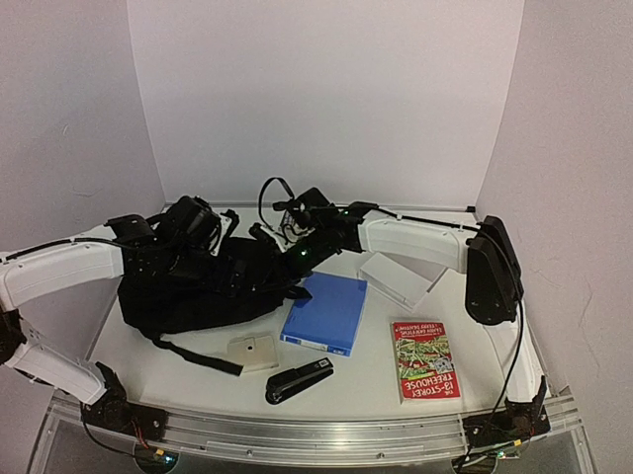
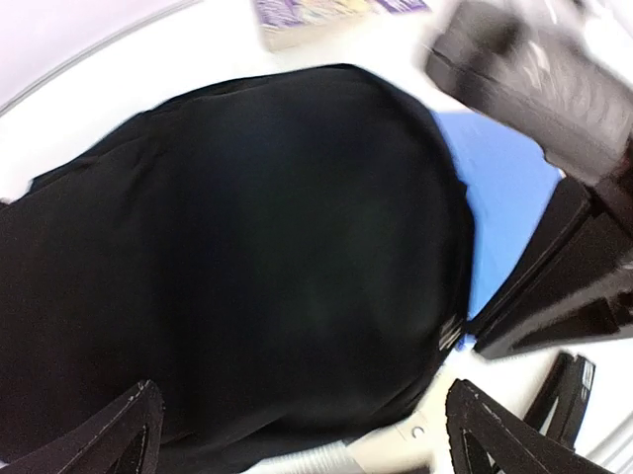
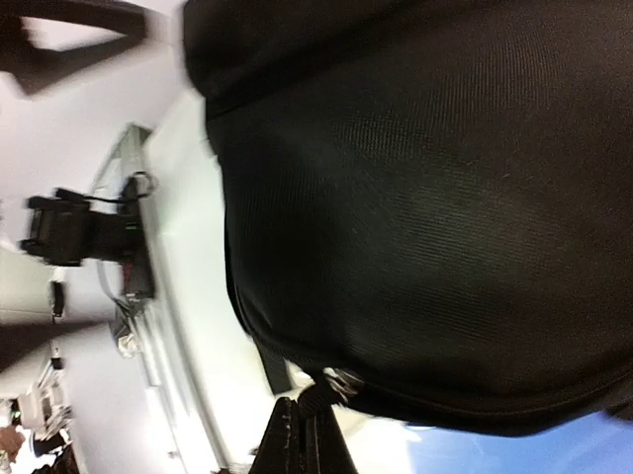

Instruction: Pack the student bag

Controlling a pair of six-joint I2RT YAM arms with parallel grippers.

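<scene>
A black fabric bag (image 1: 188, 308) lies crumpled on the left of the table and fills much of both wrist views. My right gripper is shut on the bag's edge, which shows at its tips. Above the bag, my left gripper stands open, its fingers wide apart with black fabric showing between them. A blue binder (image 1: 324, 314) lies flat at the bag's right. In front are a small beige object (image 1: 255, 354) and a black stapler (image 1: 299, 381). A red Treehouse book (image 1: 427, 363) rests at the front right.
A white box-like item (image 1: 398, 279) lies behind the book, under the right arm. Behind the bag, a purple-patterned item (image 2: 307, 14) is partly cut off by the frame. Bare table shows between the binder and the book.
</scene>
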